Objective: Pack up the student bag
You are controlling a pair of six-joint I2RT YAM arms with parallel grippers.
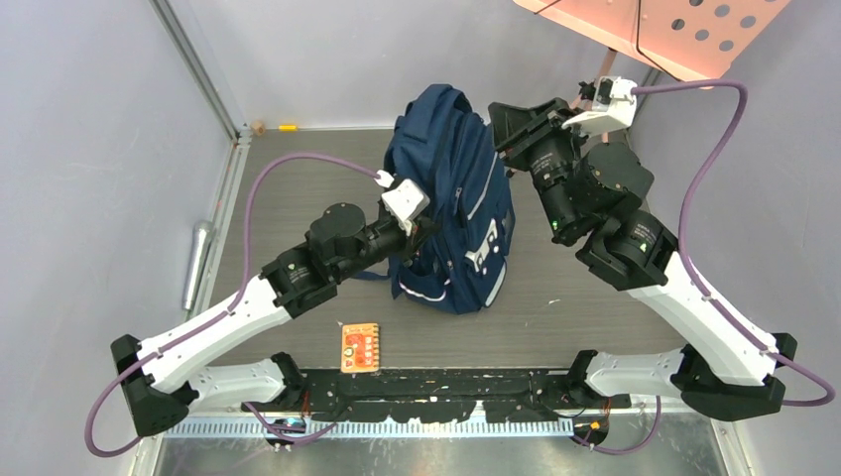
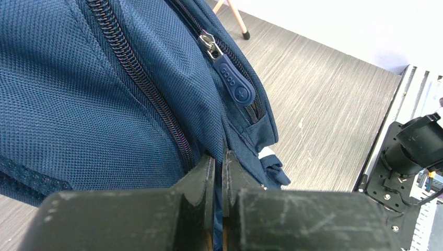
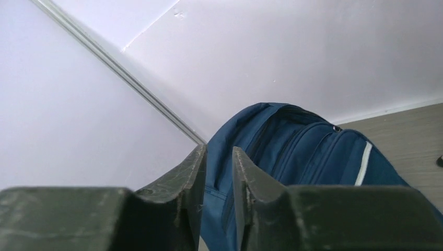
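Note:
The navy student bag (image 1: 446,178) stands upright in the middle of the table, its zips showing close up in the left wrist view. At its left side my left gripper is shut, with a fold of the bag's blue cloth running between its fingertips. My right gripper stands part open and apart from the bag, up and to its right in the top view; nothing is between its fingers, and the bag (image 3: 298,151) shows beyond them. The inside of the bag is hidden.
An orange notebook (image 1: 360,348) lies at the front left of the table. A pink perforated panel (image 1: 694,35) hangs at the back right. The right arm now mostly covers the tripod there. Table left of the bag is mostly bare.

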